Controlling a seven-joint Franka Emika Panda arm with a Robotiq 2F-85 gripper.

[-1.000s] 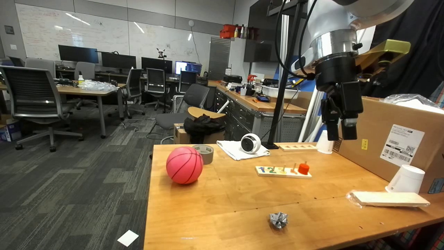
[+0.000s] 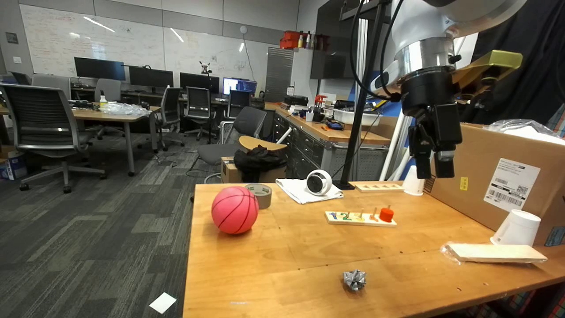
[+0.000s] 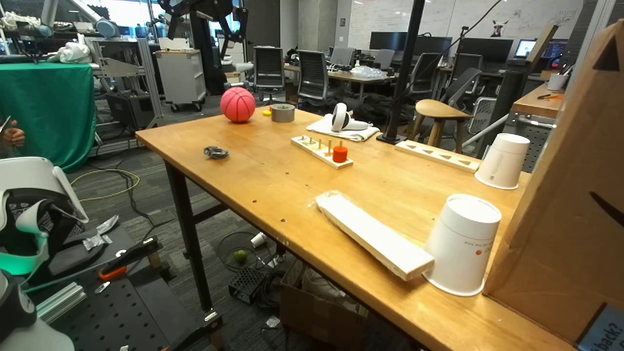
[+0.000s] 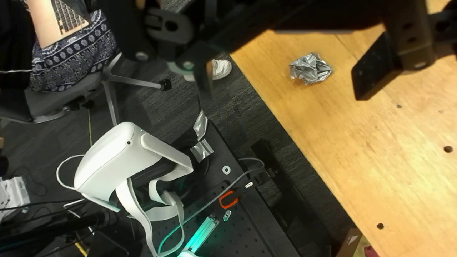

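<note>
My gripper (image 2: 435,170) hangs high above the right part of the table, well clear of everything on it. In the wrist view its fingers (image 4: 375,68) stand wide apart, so the gripper is open, with nothing held. A crumpled silver ball (image 4: 311,68) lies on the table near its edge, far below the fingers. Farther back stand a pink basketball (image 2: 234,210) and a grey tape roll (image 2: 260,195). A numbered peg board (image 2: 352,217) carries an orange-red piece (image 2: 386,214) at its right end.
A white camera-like device (image 2: 318,183) rests on a folded cloth (image 2: 298,190). Two upside-down white cups (image 3: 463,244) (image 3: 504,161), a wrapped wooden bar (image 3: 371,234) and a large cardboard box (image 2: 468,175) crowd the right side. A black post (image 3: 403,76) rises behind. The front middle is mostly bare.
</note>
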